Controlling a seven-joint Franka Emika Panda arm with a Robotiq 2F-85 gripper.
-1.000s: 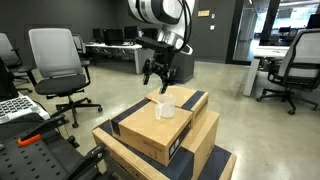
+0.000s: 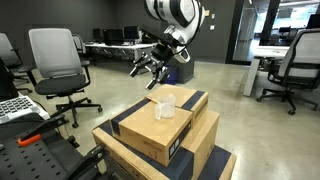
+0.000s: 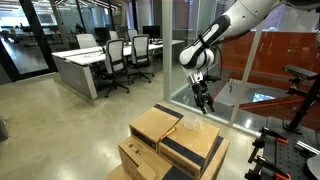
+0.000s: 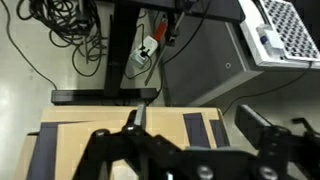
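My gripper hangs above and to the left of the stacked cardboard boxes in the first exterior view, with its fingers wide apart and nothing between them. A whitish translucent container stands on the top face of the front box. It sits below my gripper and is not touched. From the second exterior view, the gripper appears close to the boxes, with the pale container faint behind glare. The wrist view shows dark fingers spread over a cardboard surface.
More cardboard boxes sit beneath and beside the front one. A dark table with a keyboard lies to the left. Cables and a metal post show in the wrist view. Office chairs stand farther back.
My gripper has shifted left and up, away from the container, and its wrist has tilted. The container and boxes have stayed where they were.
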